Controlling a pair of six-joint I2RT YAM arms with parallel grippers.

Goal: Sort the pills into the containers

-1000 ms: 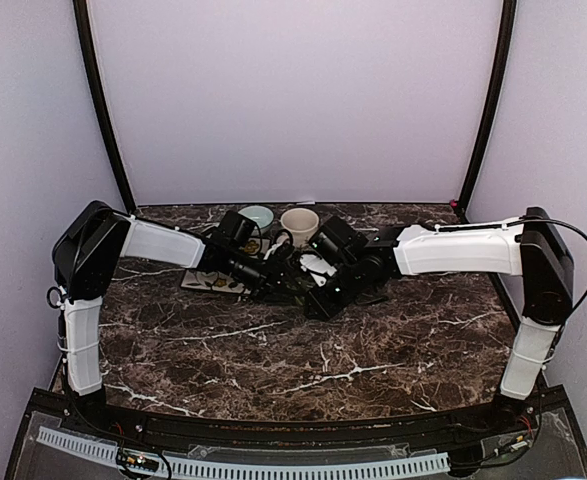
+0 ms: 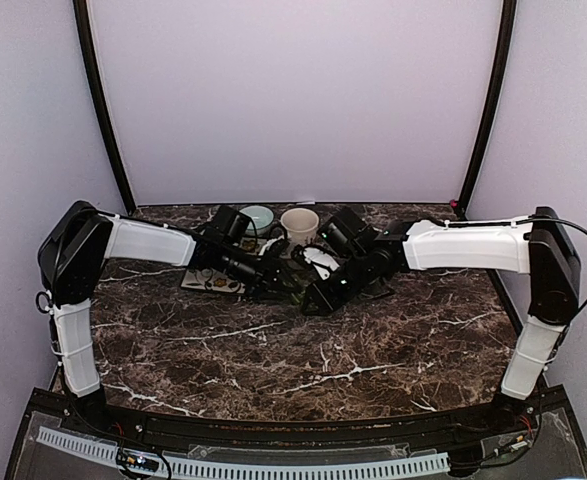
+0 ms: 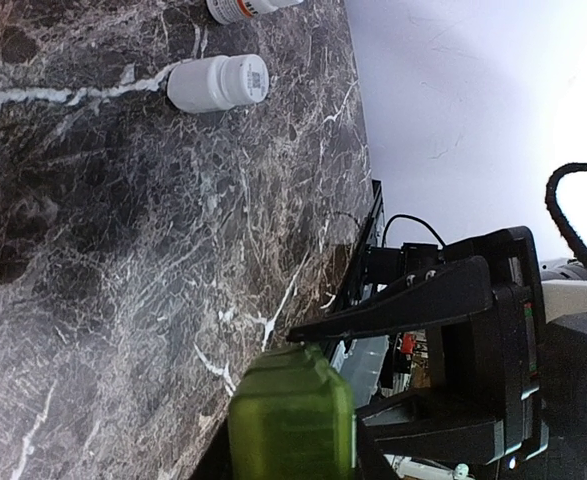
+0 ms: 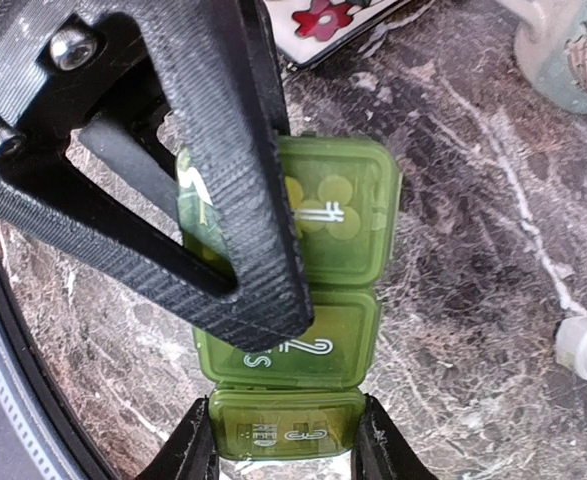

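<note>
A green translucent pill box [image 4: 333,220] with several compartments hangs between my grippers above the marble table. In the top view my left gripper [image 2: 283,285] and right gripper [image 2: 313,300] meet at the middle. The right wrist view shows black left fingers lying over the box's upper compartments, shut on it; small pills show inside one. The box's end compartment [image 4: 285,425] sits at my right fingertips at the bottom of that view; whether they grip it I cannot tell. In the left wrist view the box end [image 3: 291,420] fills the bottom centre.
White pill bottles [image 3: 213,85] lie on the table [image 3: 123,220]. A cream cup [image 2: 300,220], a pale bowl [image 2: 256,212] and a patterned tray [image 2: 198,282] stand at the back. The front of the table is clear.
Both arms have shifted slightly in the top view, the right one toward the right; the grippers remain together at the middle.
</note>
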